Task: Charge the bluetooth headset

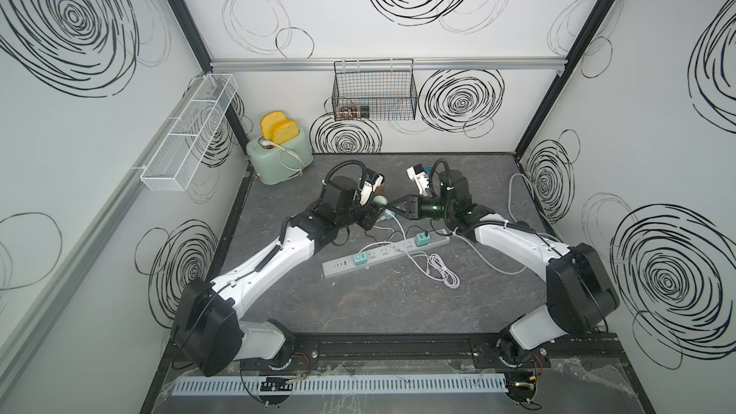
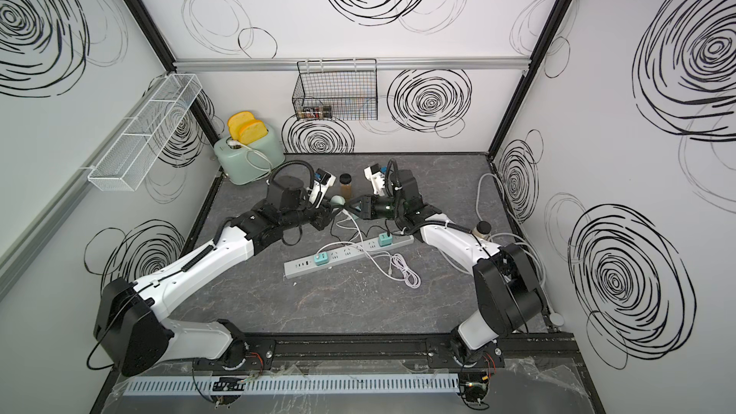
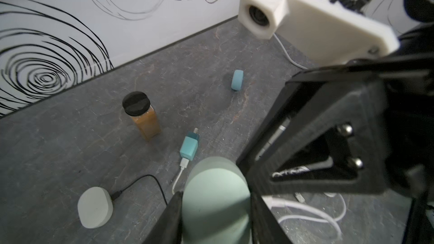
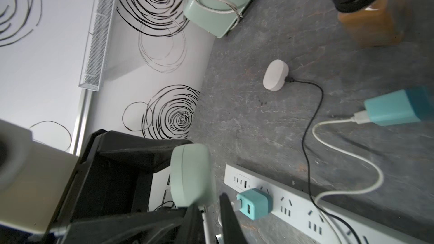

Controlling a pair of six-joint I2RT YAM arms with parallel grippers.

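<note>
A pale green headset case [image 3: 217,198] is clamped between the fingers of my left gripper [image 1: 375,210], held above the table. My right gripper is close against it from the right, its two dark fingers parted. Between them, the thin white cable [image 4: 206,228] runs down from the case's lower edge. Whether its plug sits fully in the port cannot be told. In the left wrist view the black right fingers [image 3: 316,162] reach up to the case's side and hide part of it.
A white power strip [image 1: 383,254] with teal adapters lies below the arms. Loose white cable [image 1: 441,270] coils in front. Behind are a black-lidded jar [image 3: 142,115], a round white case [image 3: 95,207] on a black cable, a teal adapter [image 3: 189,147] and a toaster [image 1: 280,157].
</note>
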